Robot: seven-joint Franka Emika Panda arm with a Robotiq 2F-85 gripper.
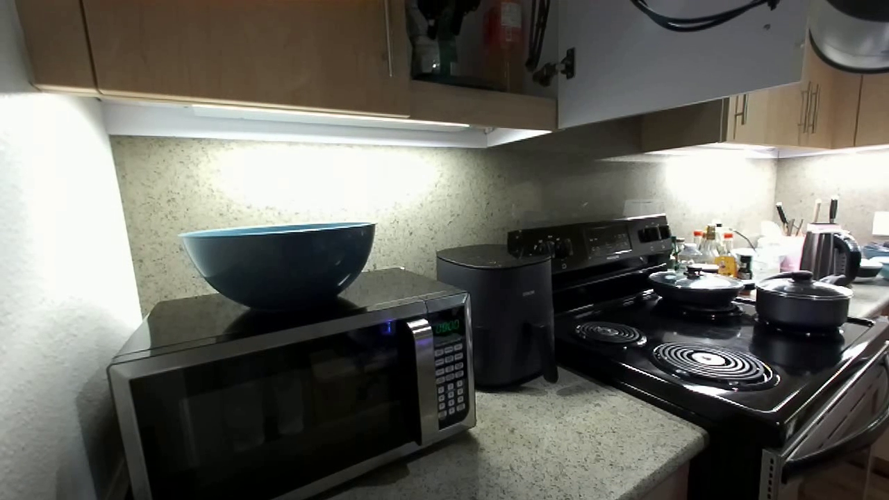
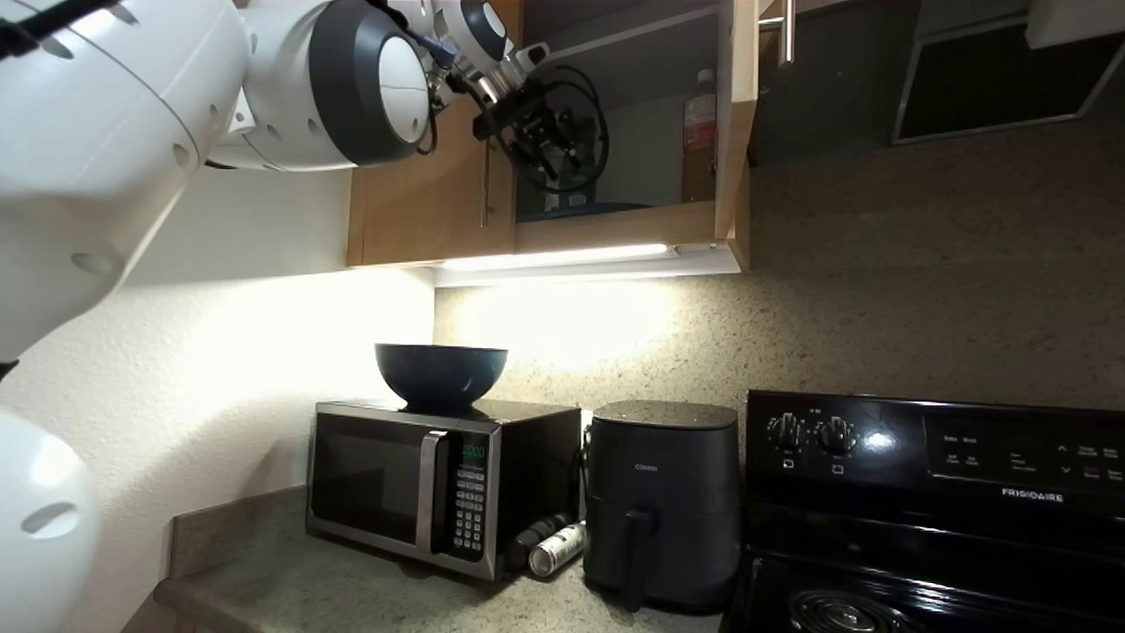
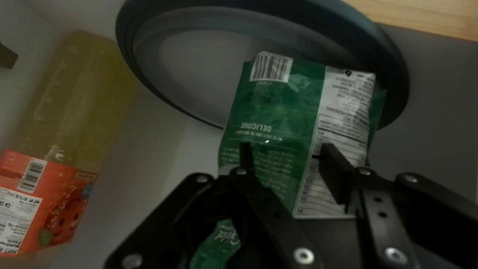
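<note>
In the wrist view a green and white packet (image 3: 273, 112) stands in the open cupboard, its bottom on a dark round plate (image 3: 188, 58). My gripper is at the packet, its two fingers apart and the printed face showing between them. Whether the fingertips touch the packet I cannot tell. From the second exterior view, the gripper (image 2: 564, 158) reaches into the cupboard in front of the packet, and cables loop around it. The first exterior view shows only part of the packet (image 1: 447, 54), behind dark gripper parts at the top edge.
A bottle with a red label (image 3: 49, 197) stands beside the packet. The open cupboard door (image 2: 736, 116) bounds the right side. Below are a microwave (image 2: 422, 480) with a blue bowl (image 2: 440, 374) on top, and an air fryer (image 2: 664, 506).
</note>
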